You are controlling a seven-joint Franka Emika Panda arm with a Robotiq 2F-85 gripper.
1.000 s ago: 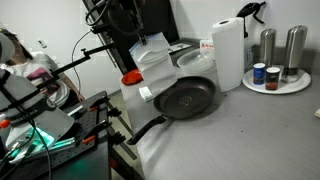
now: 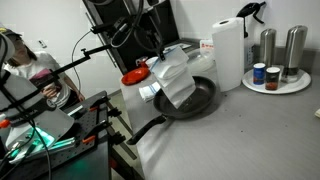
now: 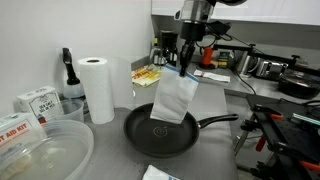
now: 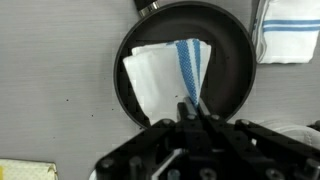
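Observation:
A white cloth with a blue stripe [image 4: 168, 82] hangs from my gripper, which is shut on its upper end. In exterior view 2 the cloth [image 3: 176, 95] dangles below the gripper [image 3: 183, 68], in front of or over the black frying pan [image 3: 135, 125]. From exterior view 1, the cloth [image 2: 176, 78] overlaps the far left part of the pan [image 2: 201, 101]. Whether its lower edge touches the pan I cannot tell. The fingertips are small and partly hidden by the cloth.
A second striped white cloth [image 4: 290, 25] lies beside the pan. A paper towel roll [image 2: 229, 55], a plate [image 2: 276, 85] with shakers and a clear bowl [image 3: 48, 150] stand around. The counter right of the pan in exterior view 1 is clear.
The gripper has carried the hanging cloth rightward in exterior view 1, from beside the pan to overlapping it. The pan has stayed put.

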